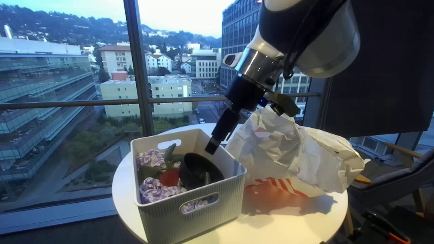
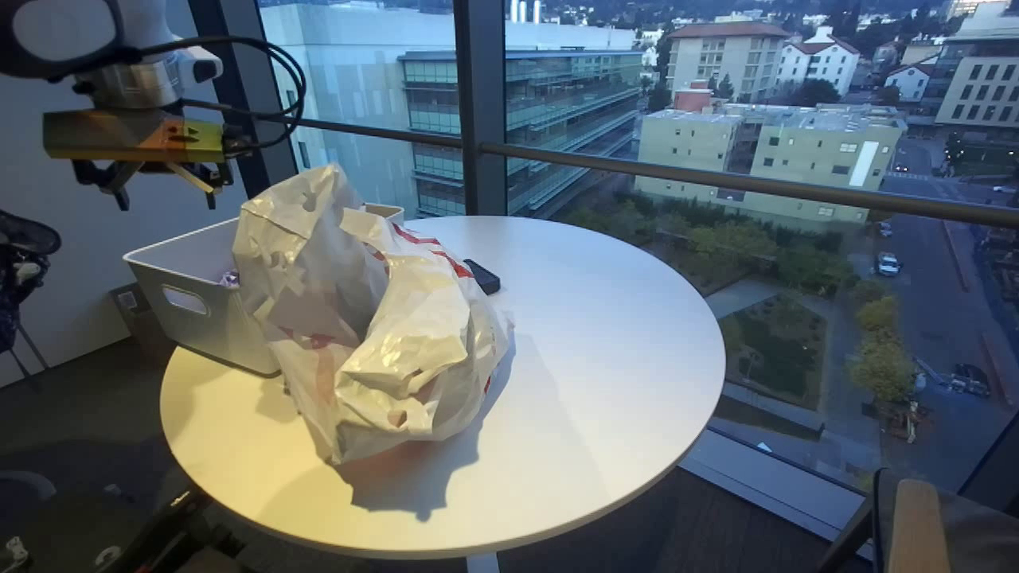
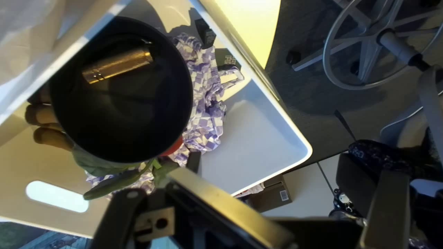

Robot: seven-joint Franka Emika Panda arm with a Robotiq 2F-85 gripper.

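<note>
My gripper (image 1: 210, 147) points down at a slant near the black bowl (image 1: 199, 173), its fingertips overlapping the bin's inner wall in exterior view 1. Exterior view 2 shows the gripper (image 2: 167, 199) with its fingers spread and nothing between them. The bowl (image 3: 124, 108) lies in the white bin (image 1: 195, 219), holding a bronze cylinder (image 3: 118, 65). Around it are purple-and-white checked cloth (image 3: 203, 103), a red item (image 1: 169, 177) and a long green item (image 3: 118, 183). The bowl partly covers the red item in the wrist view.
A crumpled white plastic bag (image 1: 280, 150) stands right beside the bin on the round white table (image 2: 611, 363). A dark flat object (image 2: 482, 276) lies behind the bag. Much of the table is bare in exterior view 2. Windows stand behind the table.
</note>
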